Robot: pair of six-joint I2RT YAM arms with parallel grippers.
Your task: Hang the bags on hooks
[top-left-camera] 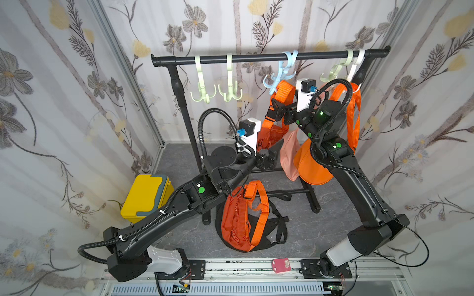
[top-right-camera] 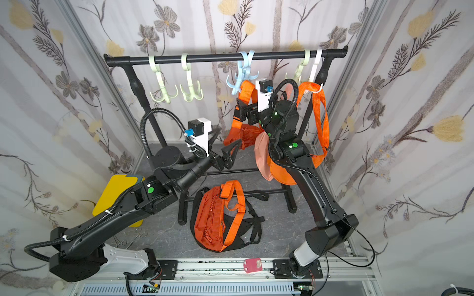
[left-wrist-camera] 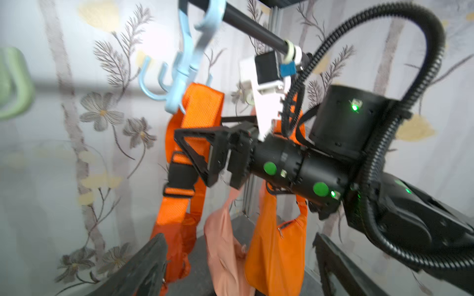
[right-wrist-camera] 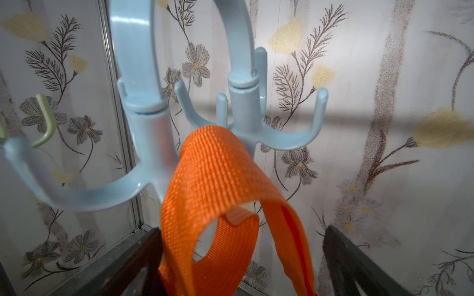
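An orange strap (right-wrist-camera: 212, 162) loops at the lower end of the light-blue hooks (top-left-camera: 283, 74); the prong under it is hidden in the right wrist view. From this strap the red-orange bag (top-right-camera: 245, 134) hangs off the floor. My right gripper (top-left-camera: 280, 109) is open, its fingers (right-wrist-camera: 135, 261) on either side of the strap and not closed on it. My left gripper (top-right-camera: 228, 139) stands open below and left of the hanging bag, with nothing between its fingers.
A second orange strap (top-left-camera: 353, 113) hangs from the white hook (top-left-camera: 356, 69), above an orange bag (top-left-camera: 312, 165). Pale-green hooks (top-left-camera: 230, 81) at left are empty. Another red bag (top-left-camera: 237, 222) and a yellow box (top-left-camera: 143, 197) are on the floor.
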